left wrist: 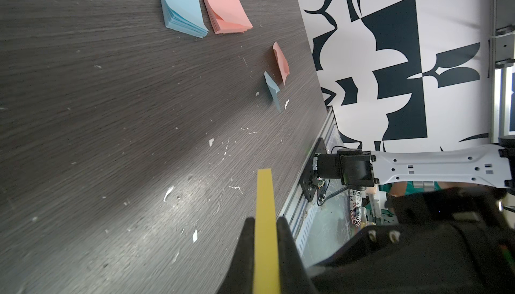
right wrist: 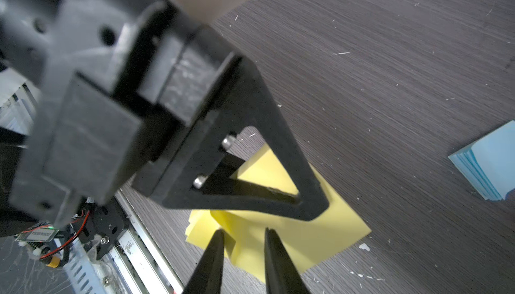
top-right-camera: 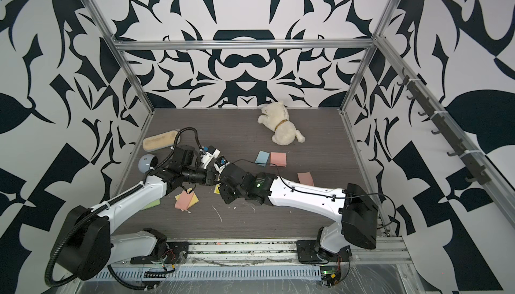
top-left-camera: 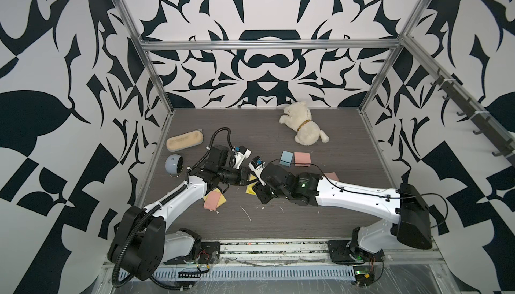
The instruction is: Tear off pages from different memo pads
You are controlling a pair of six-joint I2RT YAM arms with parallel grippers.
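A yellow memo pad is held at centre by my left gripper, shut on it, seen edge-on in the left wrist view. My right gripper is part open beside the pad's bent yellow sheets, its fingertips in front of them in the right wrist view; whether they touch is unclear. A blue pad (top-left-camera: 286, 158) and a pink pad (top-left-camera: 302, 159) lie right of centre behind the grippers. Torn pink (left wrist: 281, 60) and blue (left wrist: 271, 87) sheets lie farther right. Pink and yellow sheets (top-left-camera: 212, 200) lie left, partly under the left arm.
A plush dog (top-left-camera: 304, 127) lies at the back right. An oblong tan object (top-left-camera: 184, 141) and a grey round object (top-left-camera: 173, 163) sit at the left. The back middle and front middle of the table are largely clear.
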